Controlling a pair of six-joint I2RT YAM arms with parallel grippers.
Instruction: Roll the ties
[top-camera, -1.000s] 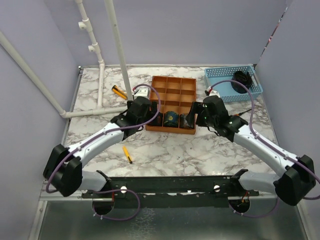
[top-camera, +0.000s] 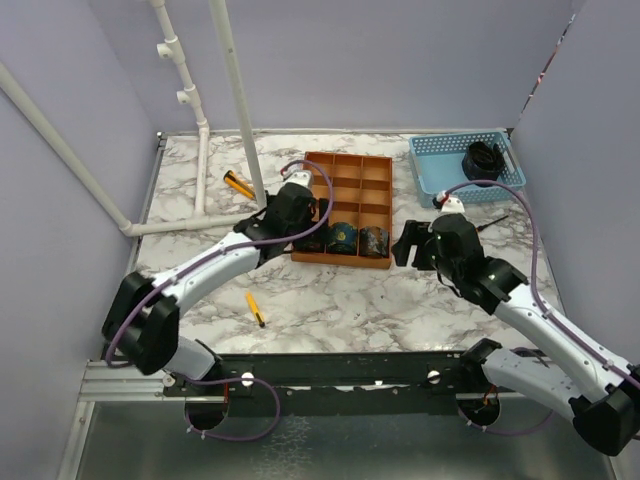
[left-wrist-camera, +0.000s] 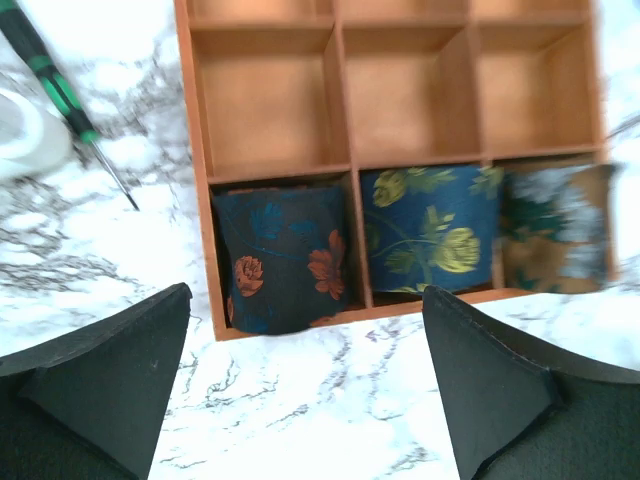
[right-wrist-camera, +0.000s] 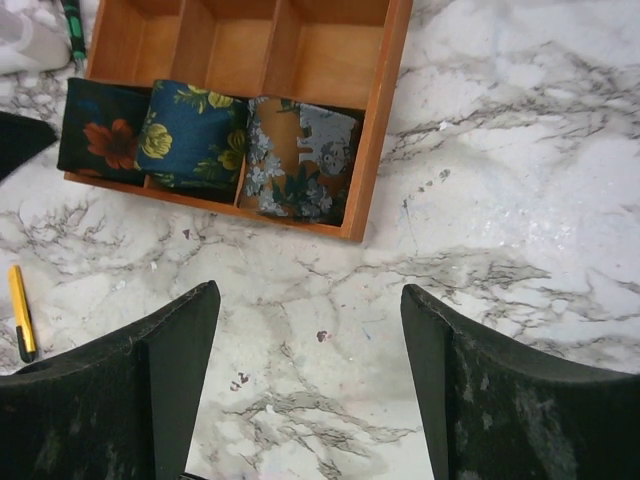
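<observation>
Three rolled ties fill the front row of a brown wooden box (top-camera: 346, 260). The dark one with red flowers (left-wrist-camera: 285, 262) lies in the left compartment. A navy tie with yellow flowers (left-wrist-camera: 432, 228) is in the middle one, and a brown tie with pale flowers (right-wrist-camera: 302, 158) in the right one. My left gripper is open above the box's front left corner, nothing between its fingers. Right of the box, over bare marble, my right gripper stands with its fingers apart and empty.
A blue basket (top-camera: 432, 180) holding a black bundle (top-camera: 483, 161) stands at the back right. On the left lie a yellow cutter (top-camera: 255, 309) and a green screwdriver (left-wrist-camera: 55, 90). White pipes (top-camera: 200, 170) rise at the back left. The front marble is mostly clear.
The right gripper has drawn away from the box toward the right. The left arm shifted rightward over the box. The rolled ties stay in the front row.
</observation>
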